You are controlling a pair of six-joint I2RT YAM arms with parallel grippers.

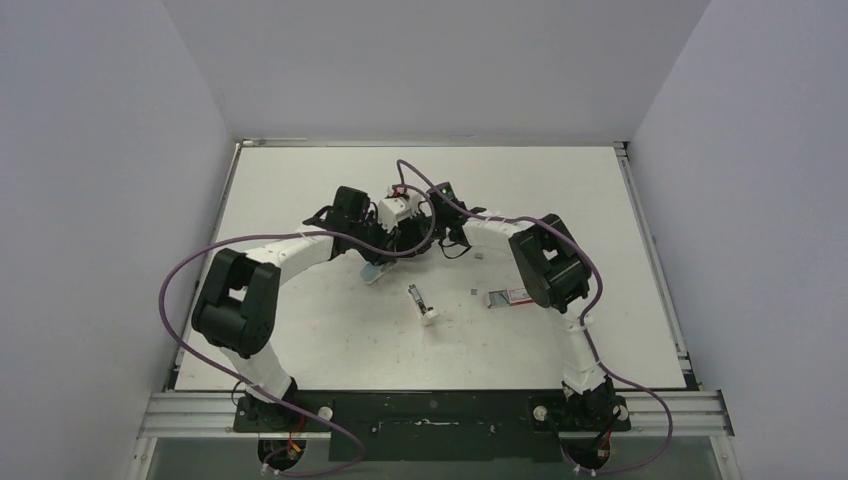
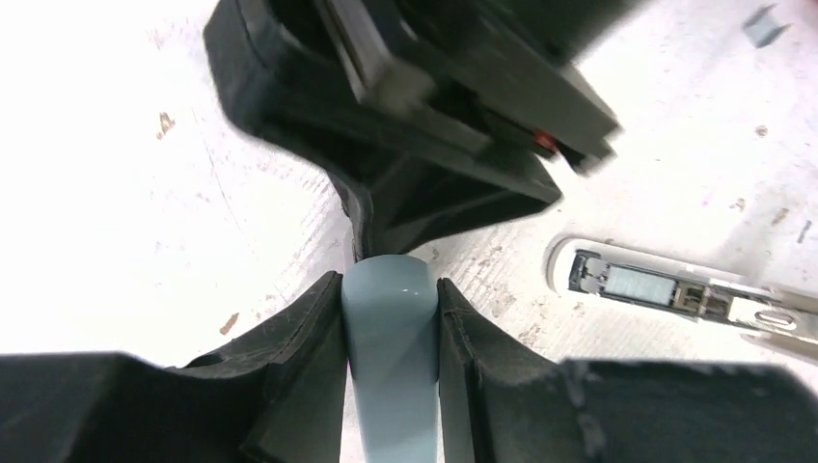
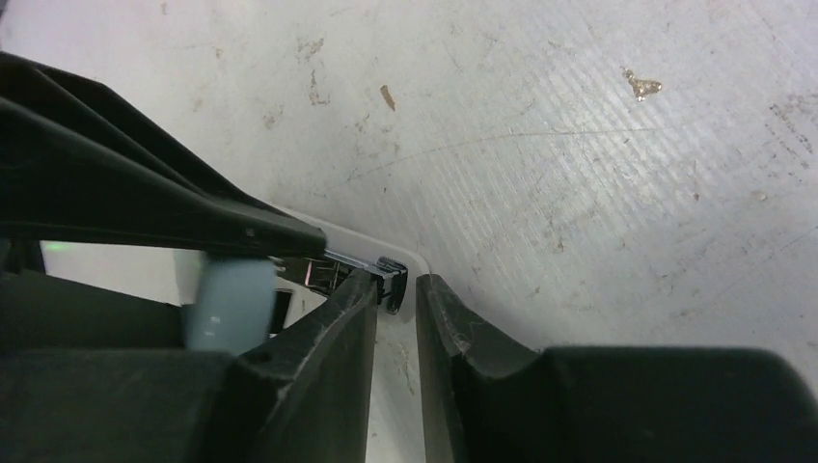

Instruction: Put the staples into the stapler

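Observation:
My left gripper is shut on a light blue stapler piece (image 2: 391,367), beneath the other arm's dark housing. In the right wrist view, my right gripper is part open, its fingertips at the dark metal end of a pale stapler piece (image 3: 371,246), with a thin silvery strip above; whether they touch it I cannot tell. A second opened stapler (image 2: 641,287), pale with a metal channel, lies on the table to the right in the left wrist view and at the front middle (image 1: 427,314) in the top view.
A red and grey box (image 1: 505,298) lies to the right, partly under the right arm. Small grey pieces (image 1: 474,292) lie beside it. The table (image 1: 280,350) is clear at the front left and the back.

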